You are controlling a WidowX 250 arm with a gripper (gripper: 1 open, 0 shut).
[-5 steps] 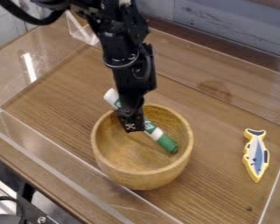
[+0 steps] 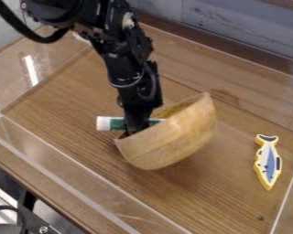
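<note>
My gripper (image 2: 131, 123) is low over the middle of the table, shut on a green-and-white cylinder (image 2: 110, 123) that lies roughly level, its white end poking out to the left. A round wooden bowl (image 2: 171, 144) is tipped steeply on its side around the gripper's fingers, its outer wall toward the camera. The bowl hides the rest of the cylinder and part of the fingers; whether the fingers also grip the bowl's rim I cannot tell.
A yellow, white and blue fish-shaped object (image 2: 267, 163) lies on the right of the wooden table. The table's back and left areas are clear. A dark cable is at the lower left edge.
The bowl has gone from upright to tipped on its side. The cylinder has moved from slanting inside the bowl to nearly level, shifted left and down with the gripper.
</note>
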